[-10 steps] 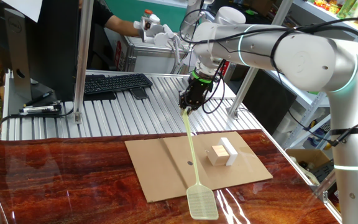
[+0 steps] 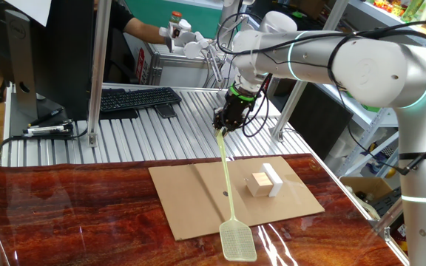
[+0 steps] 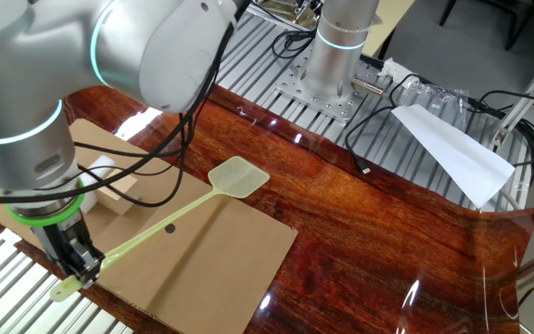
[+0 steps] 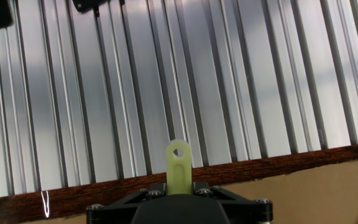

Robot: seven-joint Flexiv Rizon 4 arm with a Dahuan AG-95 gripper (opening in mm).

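My gripper [image 2: 221,128] is shut on the handle of a pale yellow-green fly swatter [image 2: 228,181]. In the wrist view the holed handle end [image 4: 179,163] sticks out beyond the fingertips. The swatter's mesh head [image 3: 239,176] reaches out over the dark red wooden surface in exterior view 2, past the cardboard's edge. Its shaft crosses above the cardboard [image 2: 183,199]; whether the head touches the surface I cannot tell. On the cardboard, beside the shaft, a light wooden block [image 2: 258,185] stands against a white block [image 2: 272,178].
A keyboard [image 2: 140,99] and monitor stand lie on the ribbed metal table at the back left. Metal frame posts rise at both sides. Loose black cables [image 3: 170,153] hang from the arm. The wooden surface [image 2: 72,214] left of the cardboard is clear.
The swatter's head has shifted slightly to the left in exterior view 1, its handle staying in my gripper. My arm has moved only a little; the blocks and cardboard have stayed put.
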